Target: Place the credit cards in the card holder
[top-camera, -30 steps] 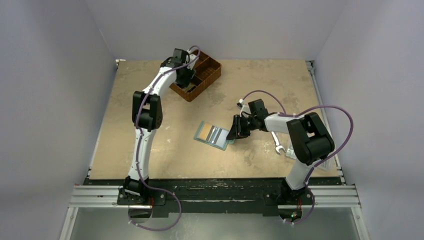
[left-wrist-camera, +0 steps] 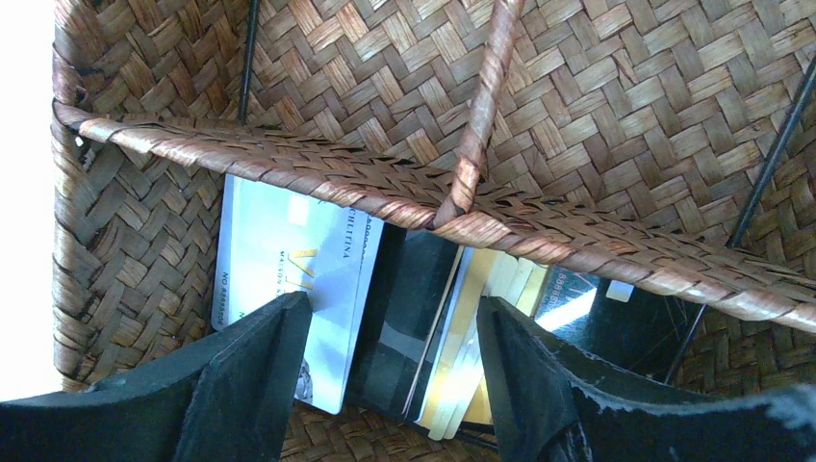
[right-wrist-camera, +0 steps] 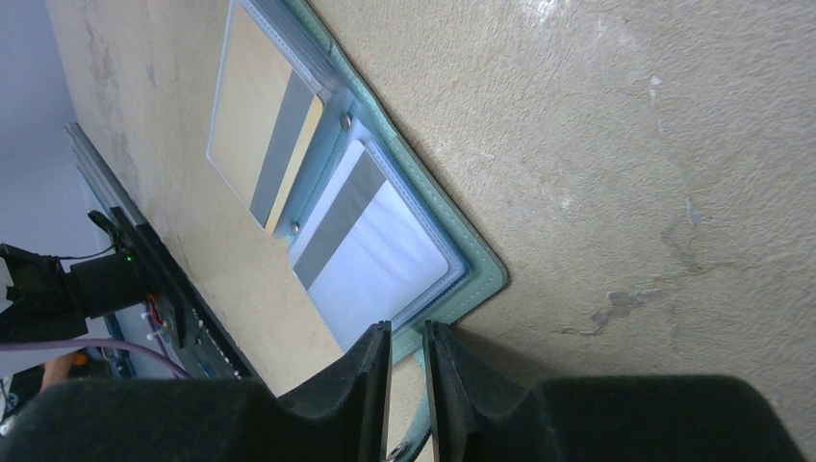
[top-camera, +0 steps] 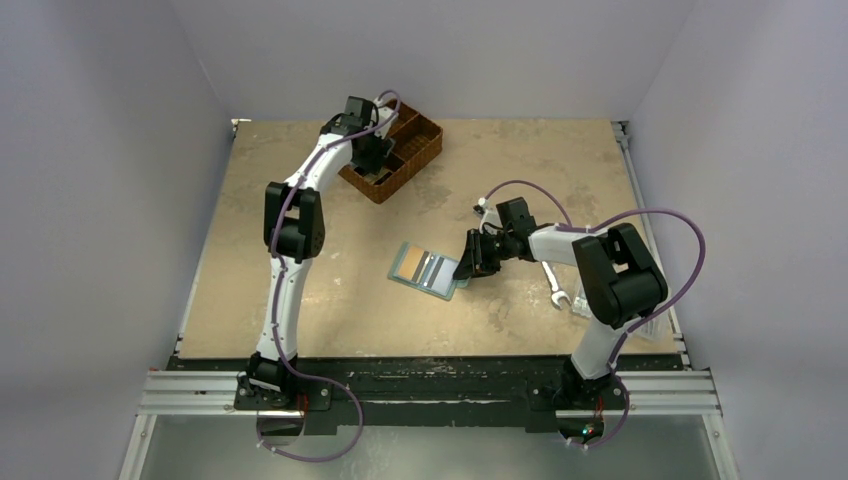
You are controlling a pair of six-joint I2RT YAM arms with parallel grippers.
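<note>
Several credit cards lie in the near-left compartment of the woven basket. In the left wrist view a pale blue card sits left of a black card, with yellowish card edges to the right. My left gripper is open over them, its fingers spread across the blue and black cards. On the table lies the opened teal card holder, holding a gold card and a silver-white card. My right gripper is at its corner, slightly open; the holder's edge shows between its fingertips, contact unclear.
The basket's woven divider runs close beyond the left fingers. A wrench lies beneath the right forearm, and clear plastic items are partly hidden at the right. The table between basket and holder is free.
Inside the basket, my left gripper's fingers look a little more spread than before. The right arm and the card holder look unmoved.
</note>
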